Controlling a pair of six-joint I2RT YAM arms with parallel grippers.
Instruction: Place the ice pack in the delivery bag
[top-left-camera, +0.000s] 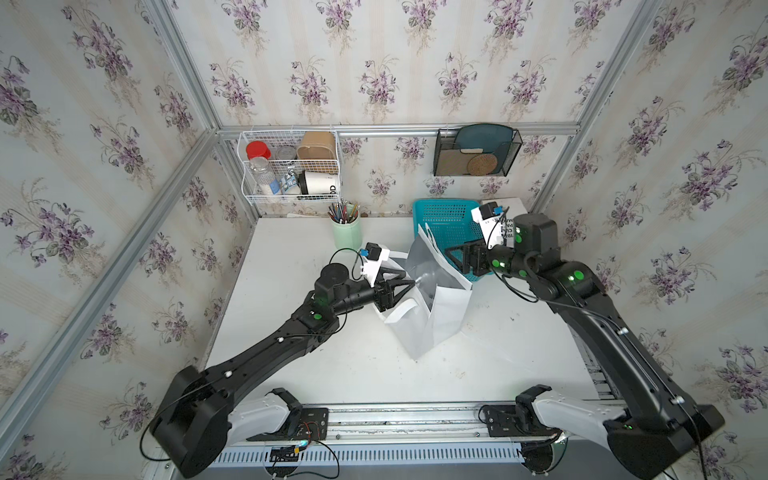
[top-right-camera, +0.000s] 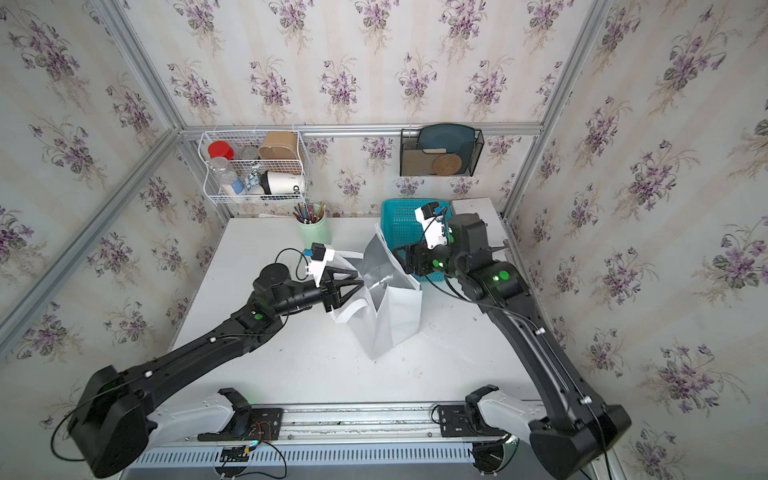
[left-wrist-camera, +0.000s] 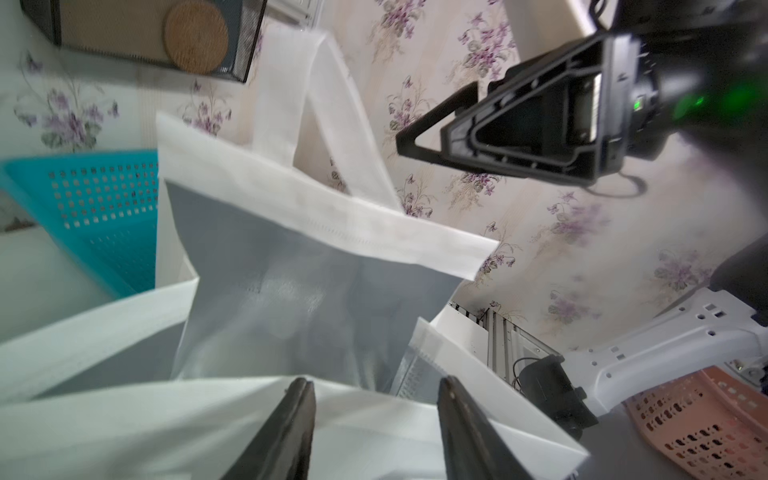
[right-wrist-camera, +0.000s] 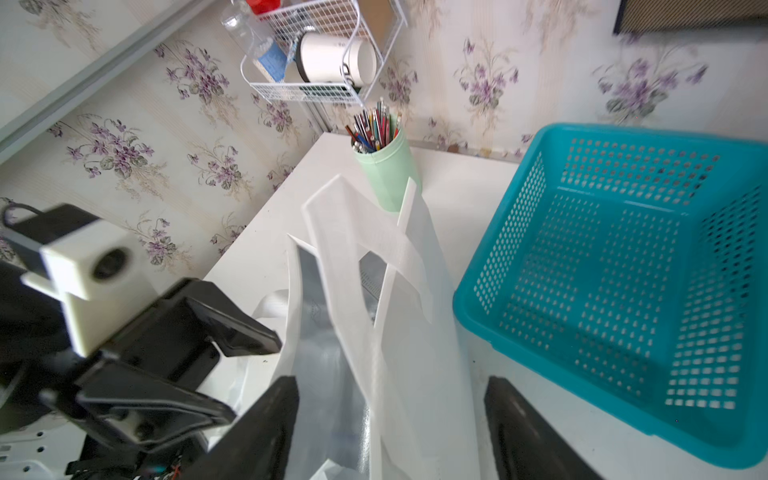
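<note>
The delivery bag (top-left-camera: 438, 313), white outside with a grey lining, stands in the middle of the table with its mouth spread wide. My left gripper (top-left-camera: 405, 285) is at the bag's left side; its fingers (left-wrist-camera: 297, 424) are apart, with the bag's white rim (left-wrist-camera: 360, 404) just beyond them. At the upper right of the bag is my right gripper (top-left-camera: 454, 255), its fingers (right-wrist-camera: 272, 424) also apart. A white bag handle (right-wrist-camera: 340, 264) rises in front of it, with no clear contact. I cannot make out the ice pack in any view; the bag's bottom is hidden.
Behind the bag, the teal basket (right-wrist-camera: 576, 344) looks empty. A green cup of pencils (top-left-camera: 347, 233) stands at the back. A white box (top-right-camera: 477, 209) sits at the back right, partly behind the right arm. The table's left and front (top-left-camera: 296, 352) are clear.
</note>
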